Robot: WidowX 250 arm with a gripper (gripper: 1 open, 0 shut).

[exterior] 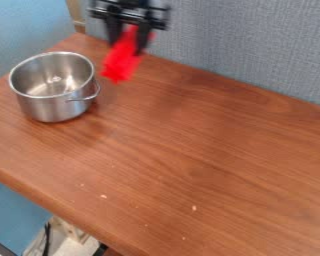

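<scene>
My black gripper (128, 24) is at the top of the view, blurred, above and behind the steel pot's right side. A red object (121, 60) hangs beneath it, held in the fingers and raised off the table. The silver pot (49, 95) stands on the wooden table at the left, its handle facing right.
The wooden table (210, 170) is bare across the middle and right. A grey padded wall (256, 45) runs along the back, and a light blue surface lies beyond the left edge.
</scene>
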